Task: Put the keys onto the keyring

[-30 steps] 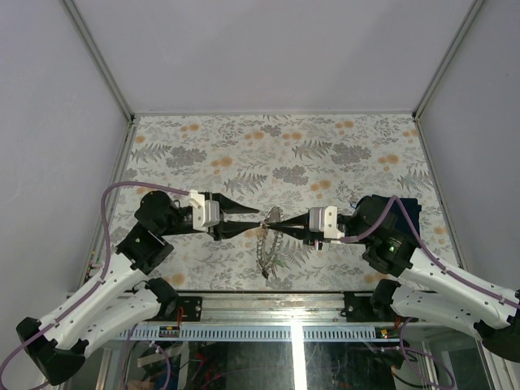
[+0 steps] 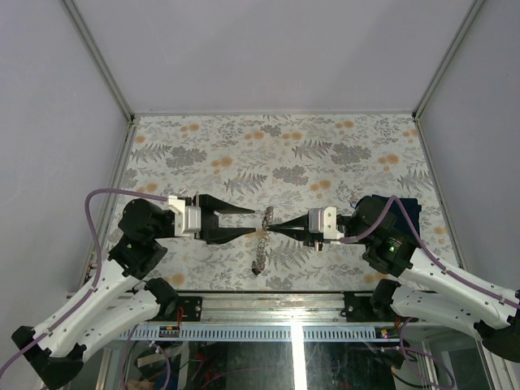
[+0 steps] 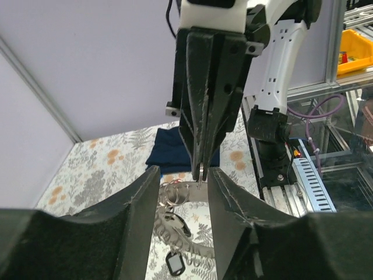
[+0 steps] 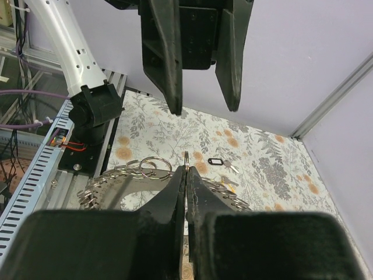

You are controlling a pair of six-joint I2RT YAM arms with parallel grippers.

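A pale strap with patterned, beaded-looking edges (image 2: 261,248) hangs below the grippers in the top view, its lower end dark. Thin metal rings (image 4: 155,165) sit on this strap, left of my right fingertips. My right gripper is shut, and a small metal piece (image 4: 186,157) sticks up between its tips. Facing it, my left gripper (image 2: 254,221) stands open with nothing between its fingers; a small gap separates the two grippers. A black-framed tag (image 3: 175,263) dangles below the strap. Keys (image 4: 230,166) with a black tag (image 4: 215,161) show beyond the strap.
Dark blue cloth (image 2: 398,213) lies folded at the right side, partly behind the right arm. The patterned table (image 2: 268,154) is clear across its back half. A metal rail (image 2: 252,302) runs along the front edge.
My left gripper was open at the strap, and is now open and slightly farther left. The strap's hanging part has swung and looks narrower. My right arm has stayed put.
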